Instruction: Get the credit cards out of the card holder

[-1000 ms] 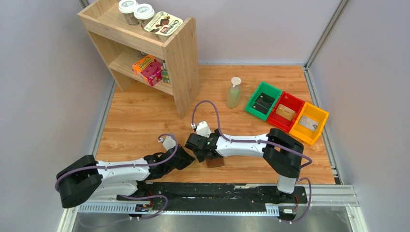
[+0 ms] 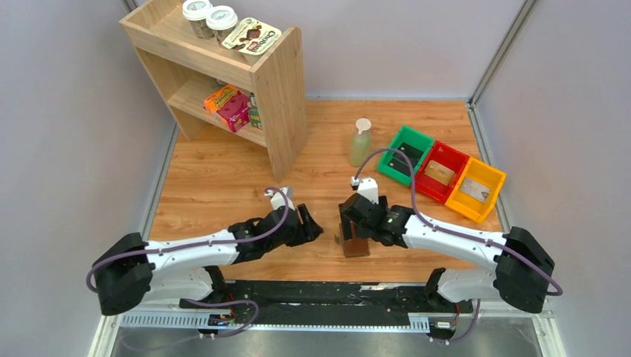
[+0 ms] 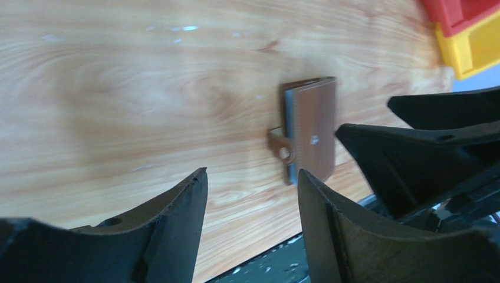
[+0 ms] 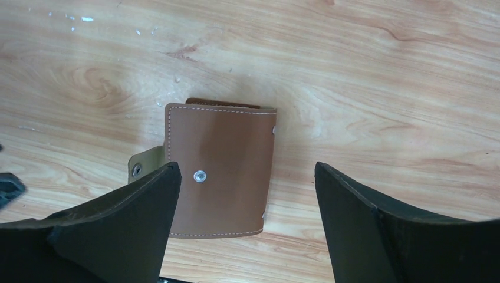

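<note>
The brown leather card holder [image 2: 356,249] lies on the table near the front middle, partly under my right gripper [image 2: 354,220]. In the right wrist view the holder [image 4: 227,171] shows its stitched front, with a snap strap [image 4: 145,160] sticking out on the left. A blue strip [image 3: 289,115] runs along its side edge in the left wrist view; whether it is a card is unclear. Open and empty, my right gripper hovers over the holder. To the left, my left gripper is open too, apart from the holder.
Green [image 2: 388,168], red [image 2: 467,156] and yellow [image 2: 497,180] bins stand at the right, with flat card-like pieces inside. A pale green bottle [image 2: 360,144] is behind the arms. A wooden shelf [image 2: 286,97] takes up the back left. Bare table lies behind the left arm.
The card holder has shifted to the right. My right gripper has moved right, and my left gripper has moved right and a little back, its fingers now visibly spread.
</note>
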